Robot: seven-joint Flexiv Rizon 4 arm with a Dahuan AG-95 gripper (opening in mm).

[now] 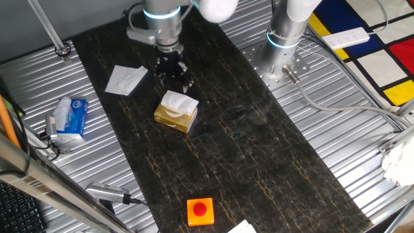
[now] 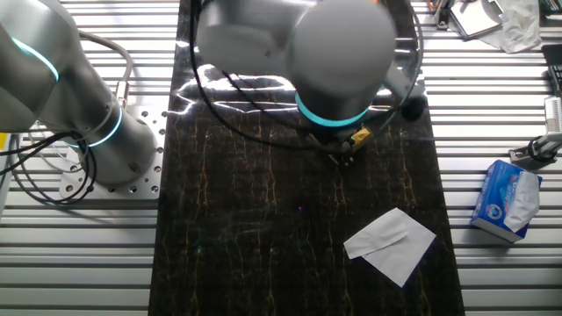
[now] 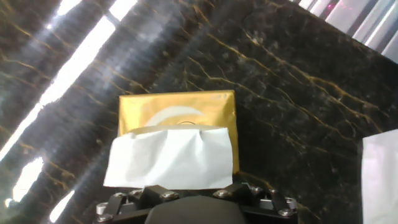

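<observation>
A gold tissue box (image 1: 175,119) stands on the dark marbled table mat, with a white tissue (image 1: 179,101) sticking out of its top. My gripper (image 1: 174,83) hangs just behind the box in exterior view 1, its fingers spread and nothing visible between them. From the wrist, the box (image 3: 177,107) lies ahead of the gripper, and its tissue (image 3: 171,158) reaches down toward the gripper parts at the bottom edge. The fingertips are hard to make out there. In exterior view 2 the arm covers most of the box (image 2: 361,136).
A flat white tissue (image 1: 125,80) lies on the mat near the gripper. An orange block with a red button (image 1: 200,211) is at the front. A blue tissue pack (image 1: 76,119) rests on the slatted table to the left. Right of the box, the mat is clear.
</observation>
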